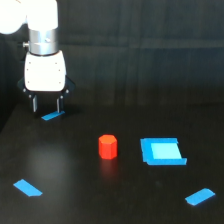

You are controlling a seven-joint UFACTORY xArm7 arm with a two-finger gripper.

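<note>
The white arm's gripper [46,101] hangs at the upper left, pointing down, just above a strip of blue tape on the dark table. Its dark fingers appear apart, with nothing visible between them. A red block [107,147] stands near the middle of the table, to the lower right of the gripper. To the right of the block lies a light square [165,150] edged with blue tape.
More blue tape strips lie at the front left [28,188] and front right [200,197]. The dark table [110,195] is otherwise clear around the block. A dark backdrop stands behind.
</note>
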